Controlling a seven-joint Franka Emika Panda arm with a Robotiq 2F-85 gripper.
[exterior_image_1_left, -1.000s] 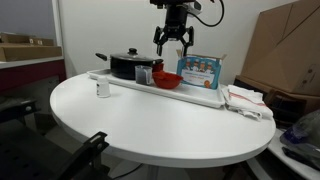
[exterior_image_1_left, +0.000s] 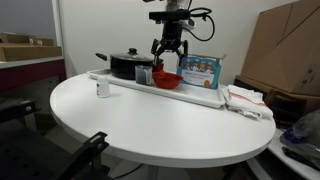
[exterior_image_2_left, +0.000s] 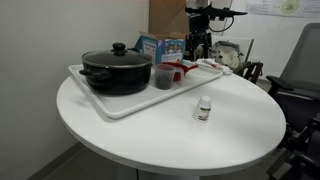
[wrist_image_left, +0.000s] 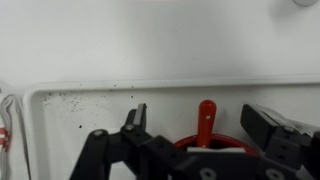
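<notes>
My gripper (exterior_image_1_left: 169, 51) hangs over the tray with its fingers open and nothing between its fingers. Below it sits a red bowl-like pan (exterior_image_1_left: 168, 82), clear of the fingertips in the first exterior view. In the wrist view the pan's red handle (wrist_image_left: 206, 122) points up between the two spread fingers, while the gripper body covers most of the pan. The pan rests on the white tray (exterior_image_1_left: 207, 96) beside a clear container (exterior_image_2_left: 165, 76).
A lidded black pot (exterior_image_2_left: 116, 70) fills the tray's left end. Behind stands a picture box (exterior_image_1_left: 200, 72); a folded towel (exterior_image_1_left: 247, 101) lies at the right. The small white bottle (exterior_image_2_left: 203, 108) stands near the front. Much of the front tabletop is bare.
My gripper has shifted slightly left and a little lower above the tray. The pan, pot and other objects have stayed put.
</notes>
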